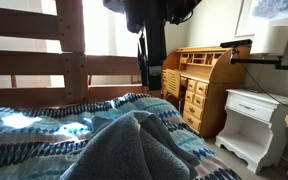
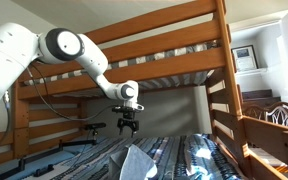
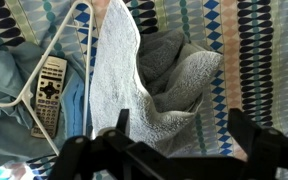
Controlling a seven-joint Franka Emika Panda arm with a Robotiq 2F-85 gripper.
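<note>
A grey towel (image 3: 119, 65) lies bunched on the patterned bedding, with raised folds and a peak. My gripper is open above it; in the wrist view its dark fingers (image 3: 246, 135) stand wide apart near the towel's lower part, with no object held between them. From exterior view 1, the gripper hangs above the peak of the towel (image 1: 134, 150). In exterior view 2 the gripper (image 2: 128, 128) points down over the bed, clear of the towel (image 2: 132, 162).
A white hanger (image 3: 59, 40), a remote (image 3: 49, 95) and blue-grey cloth (image 3: 9, 75) lie left of the towel in the wrist view. Bunk-bed rails (image 1: 24, 97) border the bed. A wooden desk (image 1: 199, 85) and white nightstand (image 1: 246, 120) stand beyond it.
</note>
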